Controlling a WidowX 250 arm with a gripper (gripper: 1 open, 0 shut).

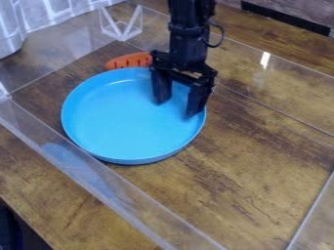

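Observation:
A black robot gripper [181, 86] reaches down from the top centre, its two fingers spread apart at the back right part of a round blue plate [115, 119]. The fingertips are low at the plate; whether they touch it cannot be told. I see nothing clearly held between them. Behind the plate's back left edge lies an orange carrot-like object [128, 62], partly hidden.
The plate sits on a wooden table [248, 176] with free room to the right. Clear plastic walls run along the lower left and right edges. A patterned white cloth [120, 21] and clear plastic are at the back left.

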